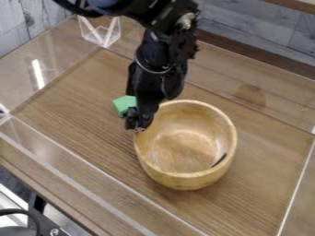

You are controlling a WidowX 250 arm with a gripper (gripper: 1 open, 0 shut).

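My black gripper [142, 112] hangs above the back-left rim of a wooden bowl [185, 157], its fingers pointing down in front of a small green block [124, 104]. The fingertips are dark and overlap, with no object clearly between them. The bowl stands on the wooden table, and a small dark item [220, 159] shows at its right inner side, too small to identify. The arm hides part of the block.
The table [74, 138] is clear to the left and right of the bowl. A white wire object [101, 28] stands at the back left. Dark cables lie at the lower left edge.
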